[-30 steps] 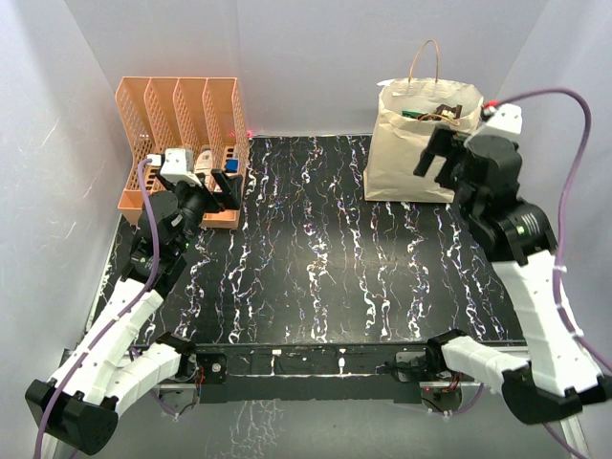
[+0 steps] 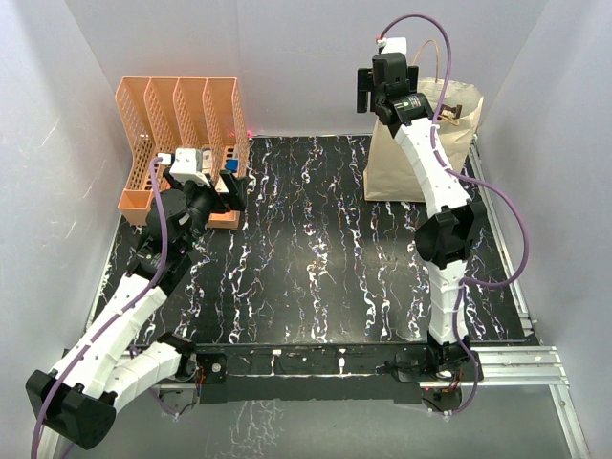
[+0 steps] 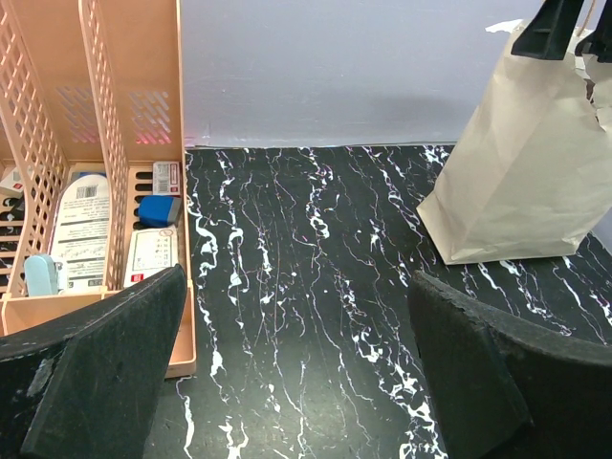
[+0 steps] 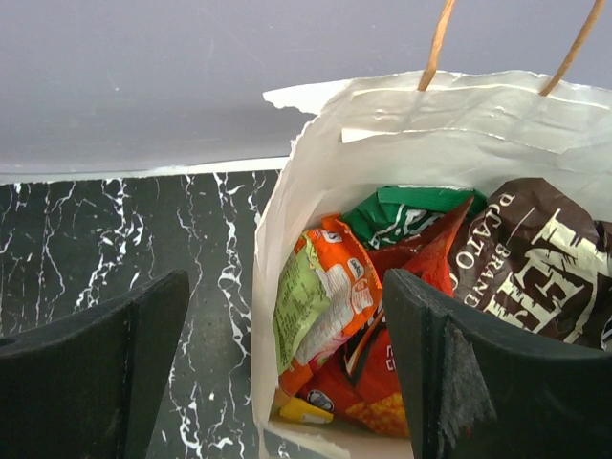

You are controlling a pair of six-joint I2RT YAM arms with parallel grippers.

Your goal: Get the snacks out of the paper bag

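Observation:
The beige paper bag (image 2: 397,163) (image 3: 516,172) stands upright at the back right. Inside it, in the right wrist view, lie a dark brown packet (image 4: 531,253) with white lettering, an orange and green packet (image 4: 330,287), a red packet (image 4: 382,368) and a dark green packet (image 4: 406,210). Over the bag's left part is my right gripper (image 2: 387,86), its fingers apart. In its view the left finger (image 4: 148,330) is outside the bag wall and the right finger (image 4: 411,316) over the opening. My left gripper stands open and empty at the left.
An orange slotted rack (image 2: 177,115) (image 3: 182,325) stands at the back left, near my left gripper. It holds several small items, among them a blue one (image 3: 160,210). Two thin handles (image 4: 436,43) rise from the bag. The black marbled table (image 2: 306,249) is clear between the rack and the bag.
My right arm has swung from the bag's right front leftward and back, so its gripper is now over the bag's left part. The left arm has barely shifted. The bag stands where it was.

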